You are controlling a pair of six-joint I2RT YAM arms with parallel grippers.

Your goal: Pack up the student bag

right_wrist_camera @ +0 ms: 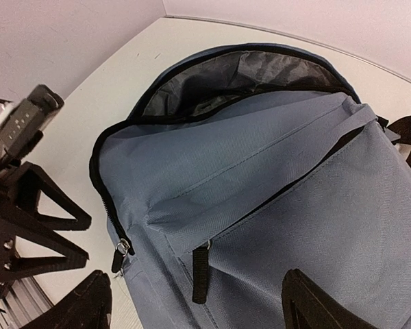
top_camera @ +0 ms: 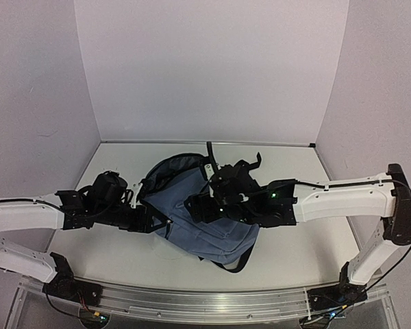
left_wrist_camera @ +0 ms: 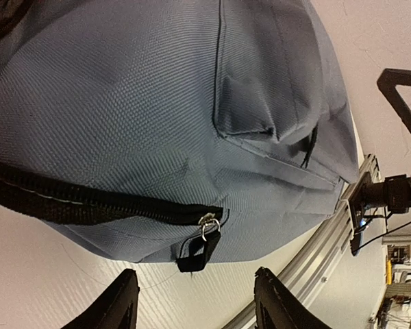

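Note:
A blue-grey student bag (top_camera: 188, 229) lies flat on the white table, its main opening (right_wrist_camera: 240, 75) gaping at the top with a dark lining inside. One zipper (left_wrist_camera: 109, 202) ends at a ring and black pull tab (left_wrist_camera: 201, 252) at the bag's left edge. My left gripper stands open just short of that tab, with nothing between its fingers. Over the front pocket hovers my right gripper, also open and empty. A second black pull tab (right_wrist_camera: 200, 274) hangs between its fingers' lines, below them, apart from both.
Black straps (top_camera: 241, 262) stick out at the bag's lower right. A metal rail (top_camera: 205, 300) runs along the table's front edge. Bare table (top_camera: 294, 240) shows to the right of the bag and behind it.

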